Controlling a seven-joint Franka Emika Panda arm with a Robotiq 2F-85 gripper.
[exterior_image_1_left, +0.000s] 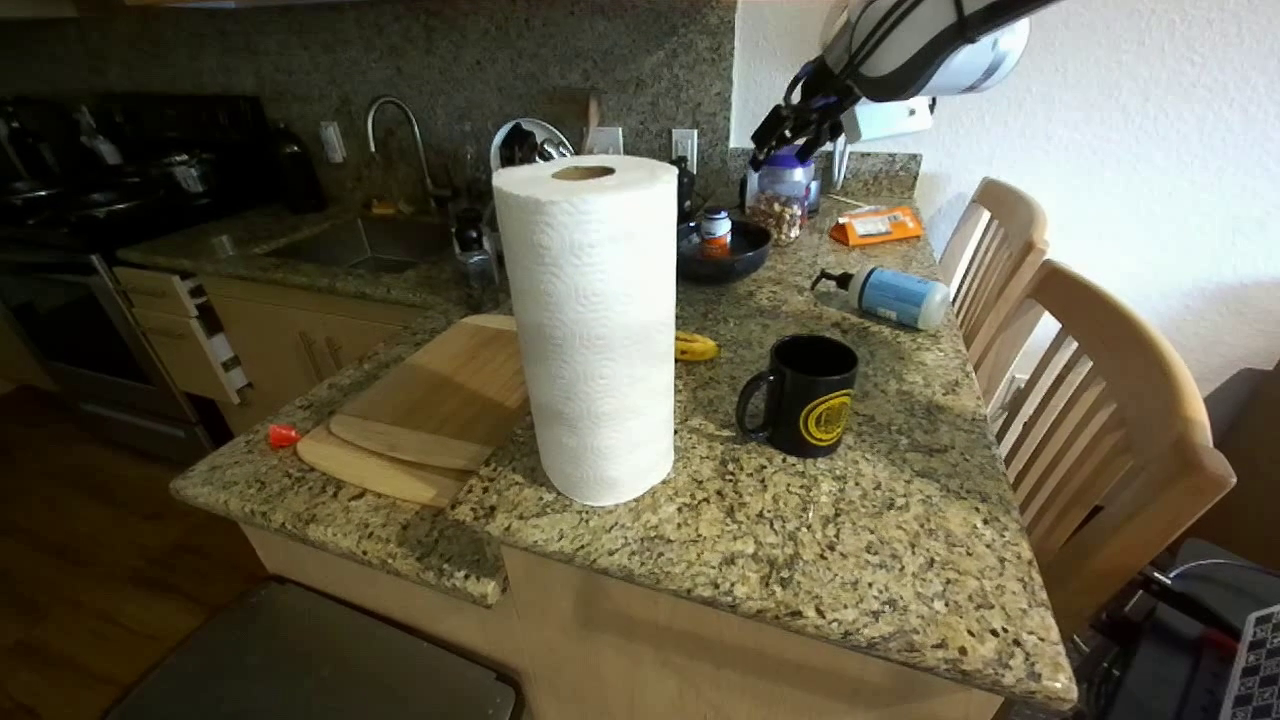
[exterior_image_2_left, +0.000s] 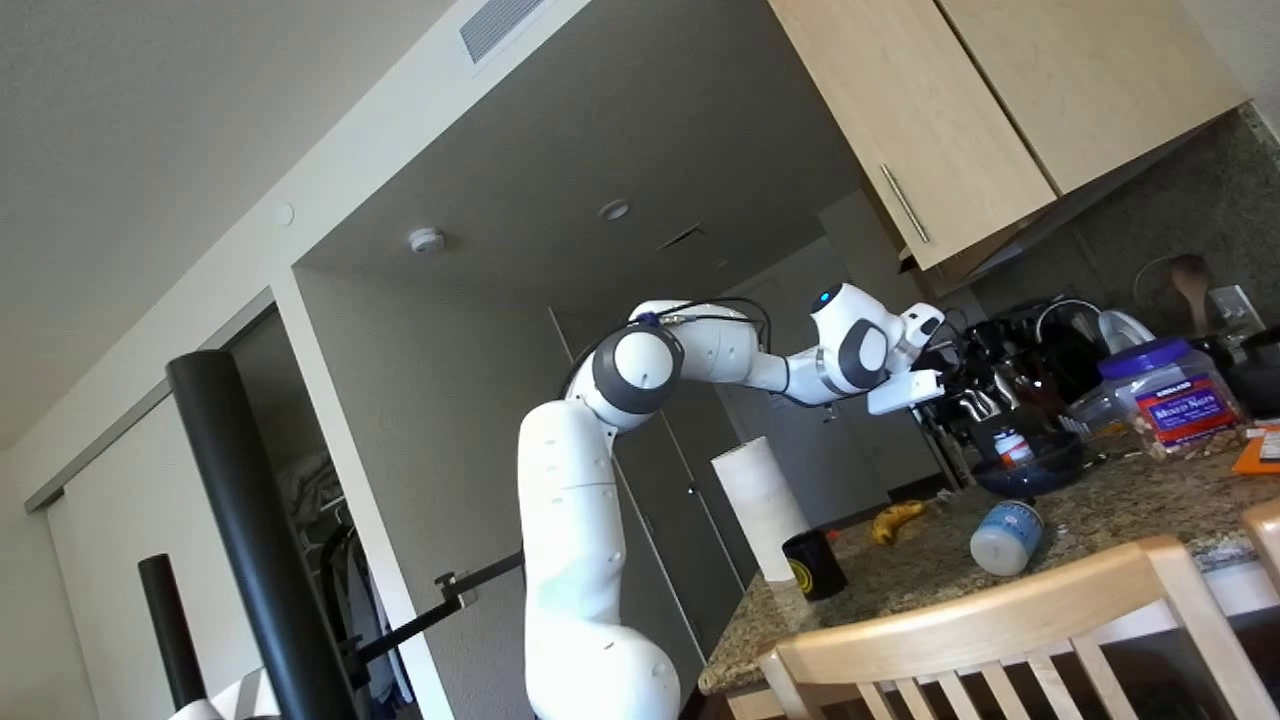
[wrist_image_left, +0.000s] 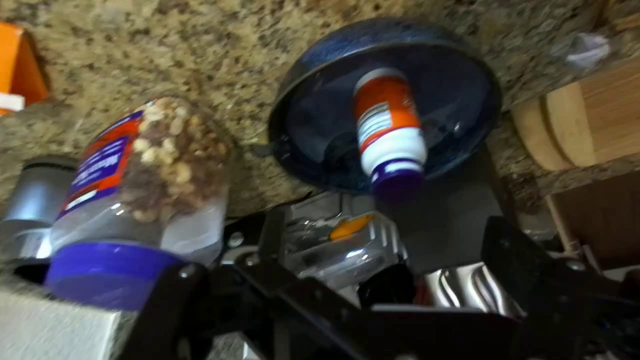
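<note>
My open gripper is above the far end of the counter, with nothing held between its fingers. In exterior view 1 the gripper hangs in front of the purple lid of the nut jar. A small orange and white bottle with a dark purple cap rests in the dark blue bowl. From the wrist, the bottle appears just beyond the gap between the fingers, apart from them. The clear jar of mixed nuts stands beside the bowl, partly covered by a finger at its lid.
A blue pump bottle lies on its side near the chairs. The black mug, paper towel roll and banana occupy the near counter. An orange packet lies by the jar. Utensils crowd beyond the bowl.
</note>
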